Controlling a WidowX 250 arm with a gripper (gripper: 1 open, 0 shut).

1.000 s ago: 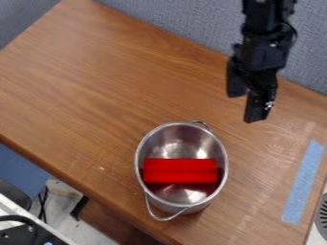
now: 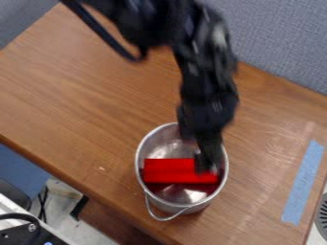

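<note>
My dark, motion-blurred gripper [image 2: 205, 148] reaches down from the top centre to the upper right part of a metal pot [image 2: 163, 199]. Inside the pot lies a red block [image 2: 169, 172], its right end beside the blurred fingertips. The blur hides exactly where the fingertips are and how far apart they stand.
A wooden table [image 2: 64, 96] fills most of the view, clear on the left. A pale blue strip [image 2: 301, 182] lies at the right. Cables and dark equipment occupy the bottom-left corner.
My gripper has moved down from high above the table, behind the pot, to the pot's interior. The pot and red block look unmoved.
</note>
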